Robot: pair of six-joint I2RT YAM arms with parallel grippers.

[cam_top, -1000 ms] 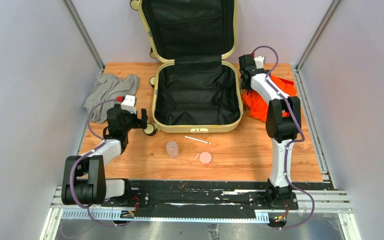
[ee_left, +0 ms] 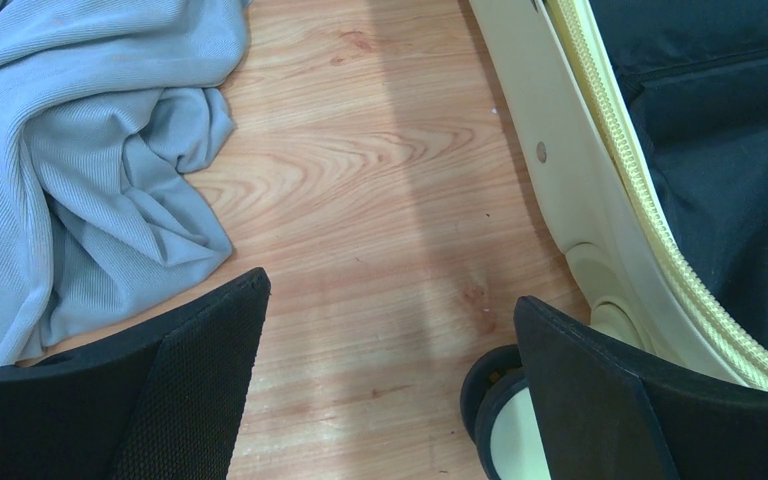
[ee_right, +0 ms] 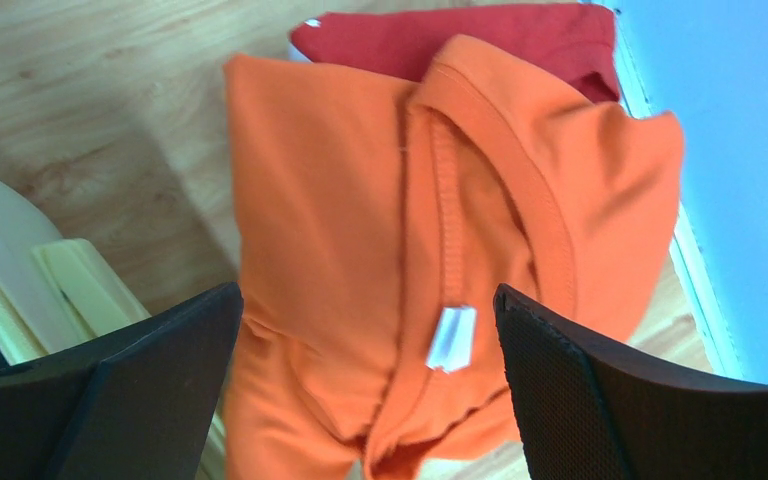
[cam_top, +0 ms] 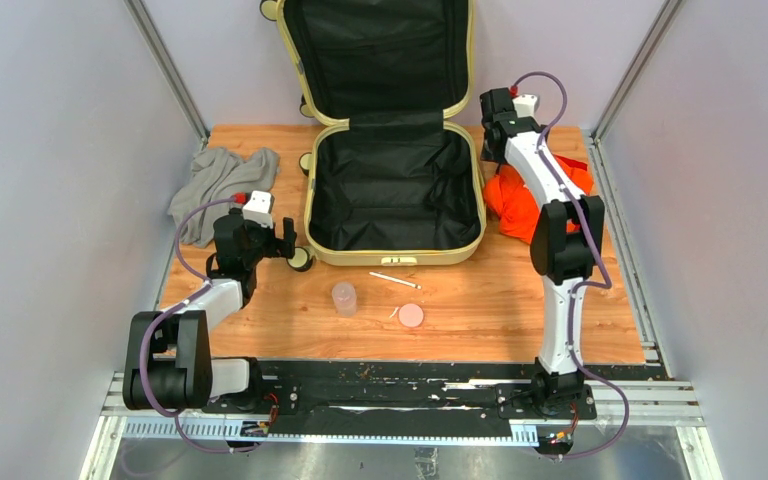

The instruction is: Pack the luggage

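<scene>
The suitcase point(cam_top: 395, 190) lies open and empty in the middle of the table, its lid point(cam_top: 380, 60) raised at the back. To its right is an orange garment point(cam_top: 512, 205) in a loose heap, with a small white tag and a dark red cloth partly under it showing in the right wrist view. Above that garment point(ee_right: 330, 180) hangs my right gripper, open, nothing between its fingers. On the left, a grey cloth point(cam_top: 220, 180) lies crumpled. My left gripper is open and empty, between that cloth point(ee_left: 110, 150) and a suitcase wheel point(ee_left: 520, 430).
In front of the suitcase lie a white stick point(cam_top: 394, 280), a clear pinkish cup point(cam_top: 344, 297) and a round pink item point(cam_top: 411, 315). Side walls point(ee_right: 740, 150) bound the table. Its front right area is bare.
My right arm has moved slightly, and its gripper now stands a little farther toward the back. The left arm and the objects have stayed put.
</scene>
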